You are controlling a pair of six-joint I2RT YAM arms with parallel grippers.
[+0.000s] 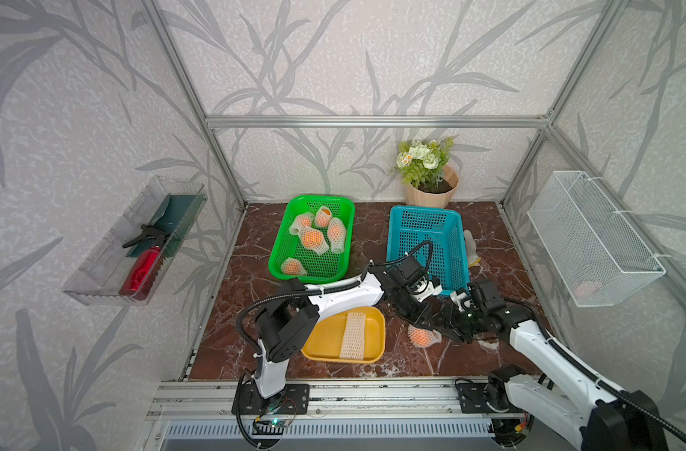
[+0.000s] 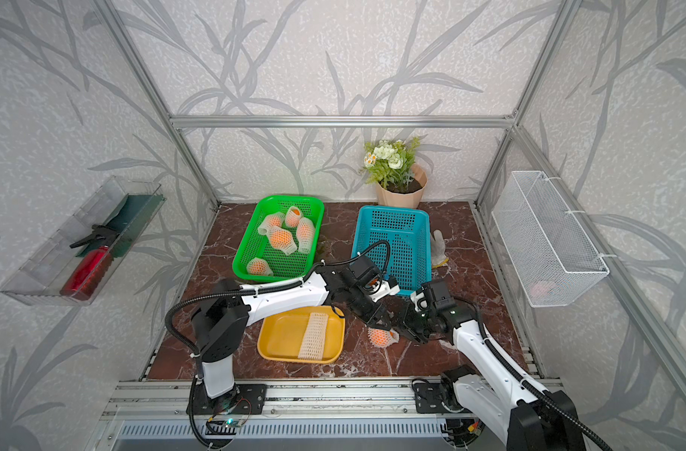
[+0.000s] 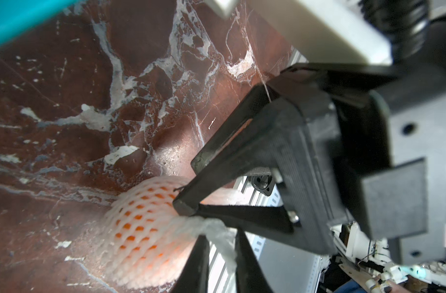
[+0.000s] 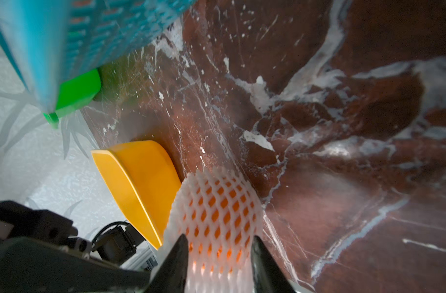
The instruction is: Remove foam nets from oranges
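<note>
One orange in a white foam net (image 3: 140,234) rests on the marble tabletop between my two grippers, its gathered net end standing up on one side. My left gripper has that net end between its fingers; whether it pinches it does not show. From the other side my right gripper comes in with its fingers apart, the netted orange (image 4: 215,214) between and beyond them. In the left wrist view a right fingertip (image 3: 185,204) meets the net. Several more netted oranges (image 1: 313,239) lie in the green basket (image 1: 274,251). An empty net (image 1: 353,336) lies in the yellow tray (image 1: 313,353).
The blue basket (image 1: 449,219) stands just behind the grippers, close to both. A flower pot (image 1: 431,197) is at the back, and a pale object (image 1: 470,246) lies right of the blue basket.
</note>
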